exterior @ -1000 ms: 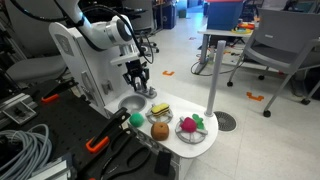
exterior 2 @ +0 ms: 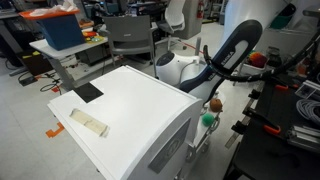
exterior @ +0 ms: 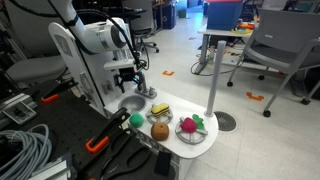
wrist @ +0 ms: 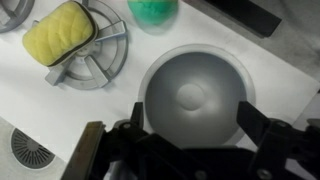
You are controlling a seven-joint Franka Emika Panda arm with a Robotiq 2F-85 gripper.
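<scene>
My gripper is open with nothing between its fingers, pointing down above a round grey metal bowl (wrist: 193, 92) set in the white counter. In exterior view 1 the gripper (exterior: 130, 76) hangs over the bowl (exterior: 132, 103), clear of it. A yellow and grey sponge (wrist: 58, 34) rests on a grey burner grate at the upper left of the wrist view. Close by it lies a green round object (wrist: 152, 10), cut off by the frame's top. A brown round object (exterior: 161, 131) is on the counter's near side.
To the right, a burner (exterior: 191, 129) bears a pink and green item (exterior: 193, 123). A white post (exterior: 216, 75) rises at the counter's far right. The tall white panel (exterior 2: 115, 115) hides much of the counter in exterior view 2.
The arm and gripper have shifted a little to the left and lower in exterior view 1. Objects on the counter stay where they were.
</scene>
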